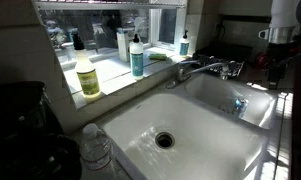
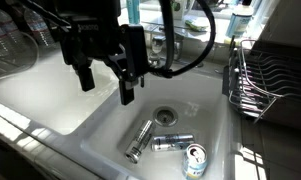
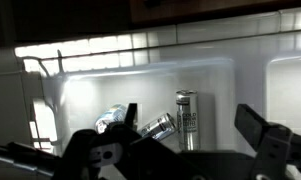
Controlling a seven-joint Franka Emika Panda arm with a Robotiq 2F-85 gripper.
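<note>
My gripper (image 2: 106, 91) hangs open above the sink, nothing between its fingers. Below it, several cans rest in one basin (image 2: 215, 105). One silver can (image 2: 139, 141) lies on its side, and a second silver can (image 2: 173, 142) lies to its right. Closer to the front wall is a white-and-blue can (image 2: 195, 161), its top showing. In the wrist view a silver can (image 3: 187, 116) shows between the open fingers, well below them; another silver can (image 3: 158, 128) and the blue-marked can (image 3: 112, 117) are to its left. From exterior view 1 the cans are small and partly hidden.
The other basin (image 1: 150, 155) looks empty. A faucet (image 1: 195, 68) reaches over the sink. Bottles stand along the windowsill, among them a yellow one (image 1: 86, 72) and a blue one (image 1: 137, 58). A wire rack (image 2: 265, 88) stands right of the cans' basin.
</note>
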